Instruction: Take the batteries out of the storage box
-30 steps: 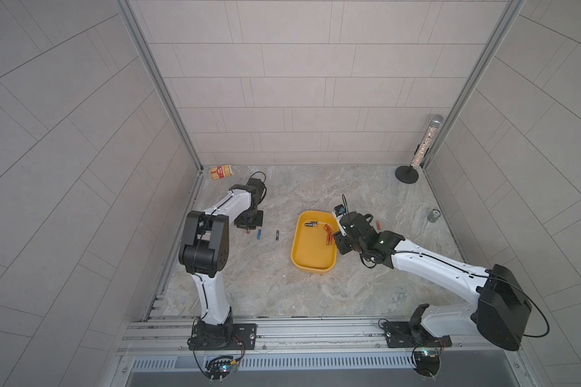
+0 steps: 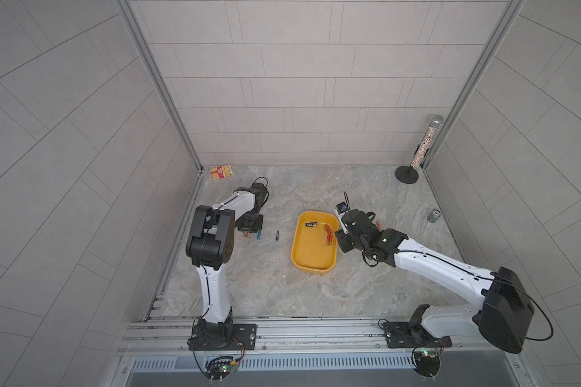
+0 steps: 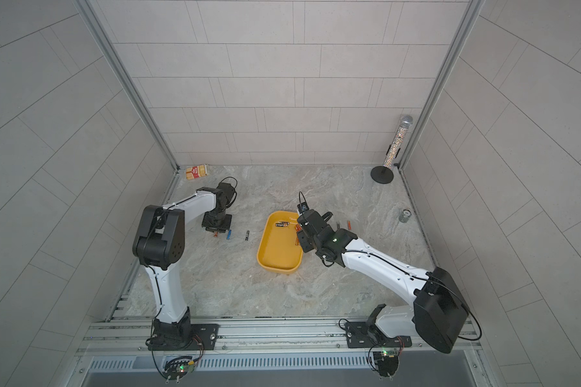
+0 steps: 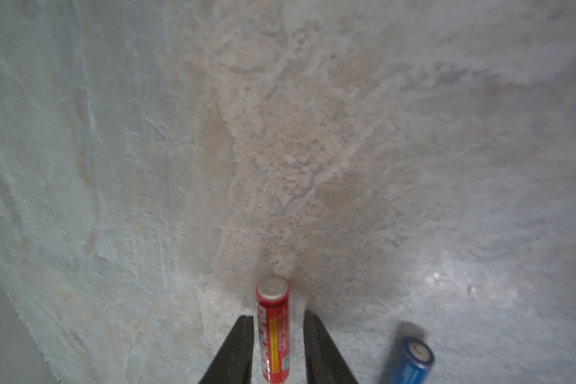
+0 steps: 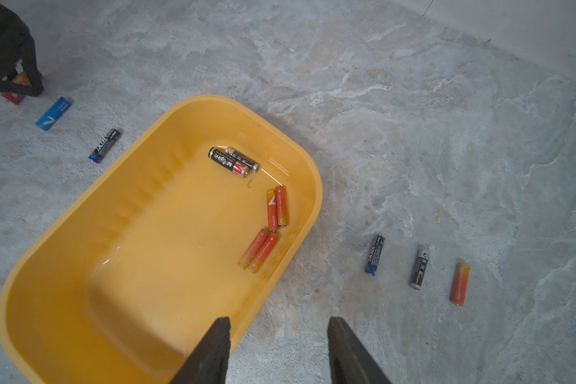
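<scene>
My left gripper is open low over the table, with a red battery (image 4: 274, 339) upright in view between its fingers; a blue battery (image 4: 411, 361) lies just right. The yellow storage box (image 5: 70, 224) holds several batteries: dark ones (image 5: 227, 163) near the back corner, orange-red ones (image 5: 257, 249) along the right side. My right gripper hangs open over the box's right wall, nothing between its fingers.
Loose batteries (image 5: 376, 254) lie right of the box, and a dark one (image 5: 104, 144) left of it. A cardboard pack (image 2: 220, 171), a clear tube of grains on a round black base and a glass (image 2: 433, 215) stand toward the edges.
My left arm has shifted slightly right and down, settling over the red battery. My right gripper has shifted very slightly.
</scene>
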